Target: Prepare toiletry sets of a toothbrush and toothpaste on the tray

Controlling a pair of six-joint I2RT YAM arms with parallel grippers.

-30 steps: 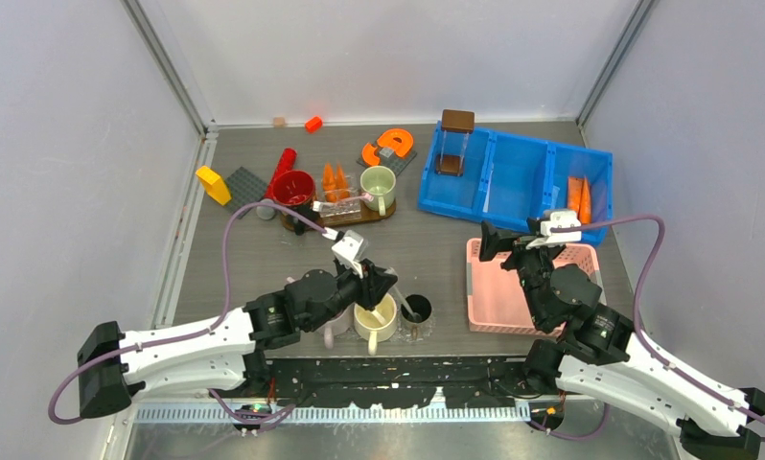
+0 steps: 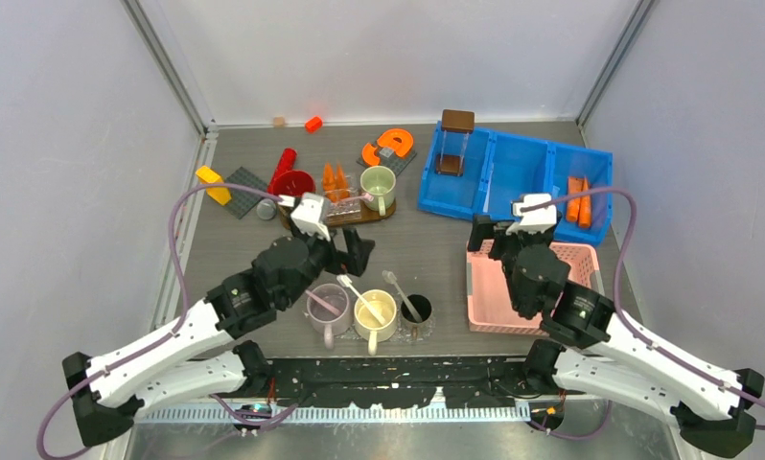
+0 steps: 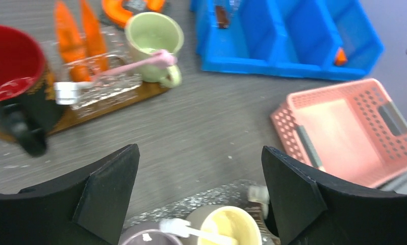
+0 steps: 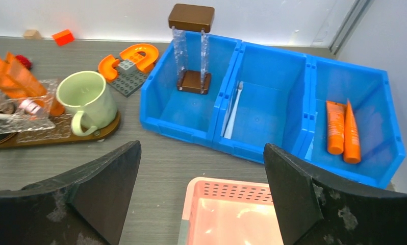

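Note:
My left gripper (image 2: 353, 251) is open and empty above the table, behind the front cups: lilac mug (image 2: 329, 322), cream mug (image 2: 377, 324) and dark cup (image 2: 416, 321), each with a toothbrush in it. A pink toothbrush (image 3: 135, 65) lies on a wooden stand (image 3: 115, 104) beside orange tubes (image 3: 71, 48) and a green mug (image 4: 92, 97). My right gripper (image 2: 493, 232) is open above the pink basket (image 4: 222, 209). In the blue organiser, a white toothbrush (image 4: 234, 111) lies in the middle compartment and orange tubes (image 4: 335, 127) in the right one.
A red mug (image 3: 7, 66), orange curved pieces (image 2: 396, 141), a yellow piece (image 2: 213, 187) and a brown-capped frame (image 4: 191, 18) stand at the back. The middle table (image 2: 427, 249) is clear.
My left gripper has risen and moved back-left from over the front cups, uncovering the toothbrushes. The right gripper has shifted slightly toward the back left.

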